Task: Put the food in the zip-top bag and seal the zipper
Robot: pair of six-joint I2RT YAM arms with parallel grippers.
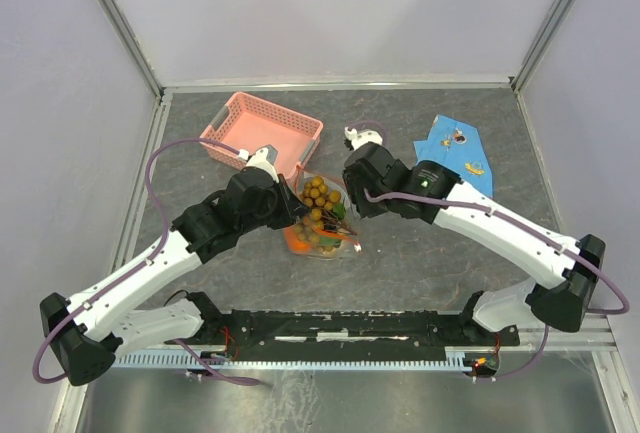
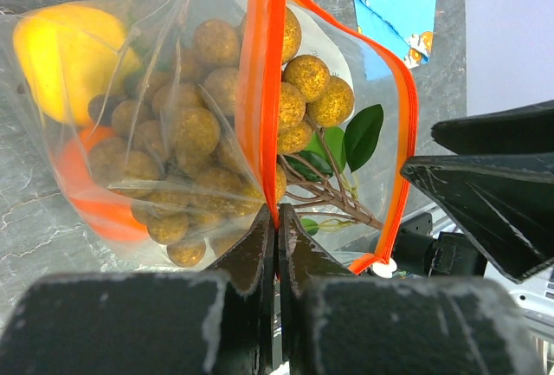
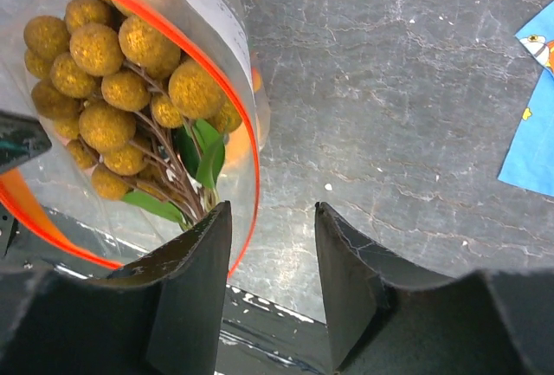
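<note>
A clear zip top bag (image 2: 95, 115) with an orange zipper rim lies in the middle of the table, its mouth spread wide. Inside are a bunch of brown round fruits (image 3: 104, 124) with stems and green leaves, a yellow fruit (image 2: 65, 59) and something orange (image 2: 95, 193). My left gripper is shut on the orange rim of the bag, at one side of the mouth. On the opposite side, my right gripper stands open, its fingers apart with bare table between them; the near rim runs just beside its left finger (image 3: 203, 254).
An empty pink basket (image 1: 265, 128) sits at the back left. Blue patterned cloth or paper (image 1: 455, 153) lies at the back right. Bare table (image 3: 389, 115) spreads to the right of the bag.
</note>
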